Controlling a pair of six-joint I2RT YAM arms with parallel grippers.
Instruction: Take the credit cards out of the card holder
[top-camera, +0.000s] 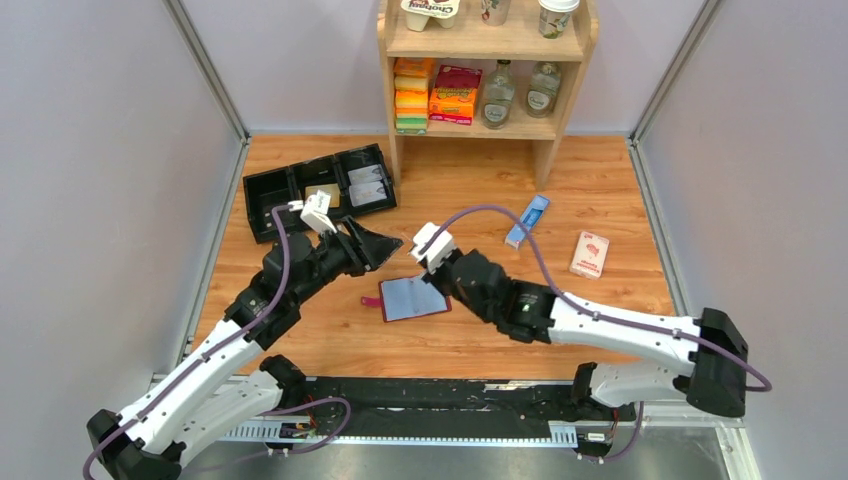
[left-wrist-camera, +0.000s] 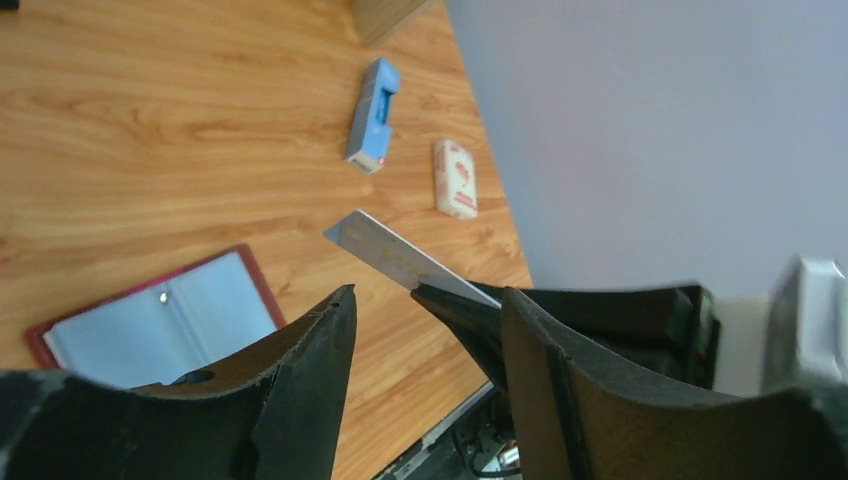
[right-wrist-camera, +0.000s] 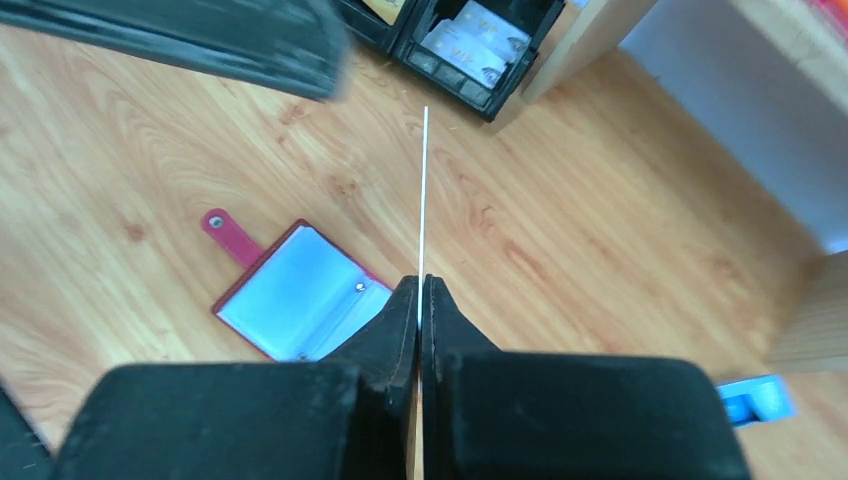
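The card holder (top-camera: 414, 299) lies open on the table, red with clear blue sleeves (right-wrist-camera: 287, 288) and a strap. My right gripper is shut on a thin card, edge-on in the right wrist view; in the left wrist view the card (left-wrist-camera: 380, 245) stands out from that gripper. My left gripper is open, just left of the right one and above the table, with nothing between its fingers.
A black tray (top-camera: 270, 182) with cards in compartments stands back left. A wooden shelf (top-camera: 483, 45) is at the back. A blue box (top-camera: 527, 220) and a white pack (top-camera: 589, 255) lie right of the holder.
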